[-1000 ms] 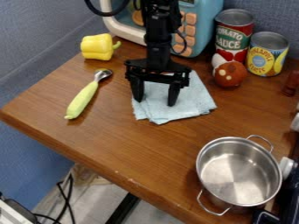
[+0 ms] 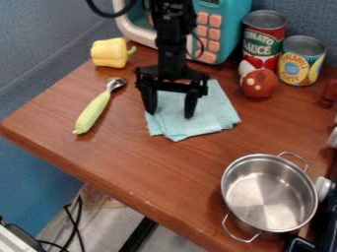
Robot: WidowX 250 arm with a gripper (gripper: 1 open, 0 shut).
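Note:
My black gripper (image 2: pixel 171 100) hangs over a pale blue folded cloth (image 2: pixel 206 120) at the middle of the table, fingertips down at or just above it. Whether the fingers hold any of the cloth, and how far apart they stand, is hard to tell at this size.
A peeler-like utensil (image 2: pixel 93 111) and a yellow pepper (image 2: pixel 109 54) lie left on the table (image 2: pixel 132 167). A steel pot (image 2: pixel 269 197) stands front right. A tomato sauce can (image 2: pixel 262 41), a yellow can (image 2: pixel 301 61), a tomato (image 2: pixel 258 85) and a toy microwave (image 2: pixel 223 25) line the back.
The gripper has moved slightly to the left, and the cloth has shifted a little the same way.

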